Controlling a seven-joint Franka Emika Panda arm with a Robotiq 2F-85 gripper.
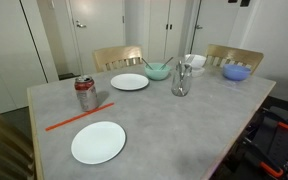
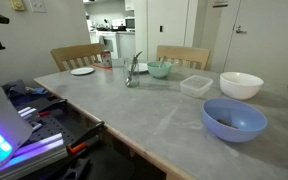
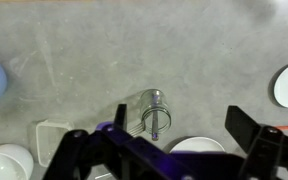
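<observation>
High above the table, my gripper stands open, its two dark fingers far apart with nothing between them. Its tip barely shows at the top edge of exterior view 1. Below it, in the wrist view, a clear glass jar (image 3: 154,115) holds a metal utensil; the same jar (image 1: 181,80) stands upright near the table's middle. A red-and-silver can (image 1: 86,93) stands to the left, with a thin red stick (image 1: 79,117) lying before it. One white plate (image 1: 98,142) lies at the front left, another plate (image 1: 129,81) farther back.
At the back sits a green bowl (image 1: 158,71) with utensils. Toward the other end are a clear container (image 2: 196,87), a white bowl (image 2: 241,86) and a blue bowl (image 2: 234,122) with something small inside. Chairs stand behind the table; its centre front is clear.
</observation>
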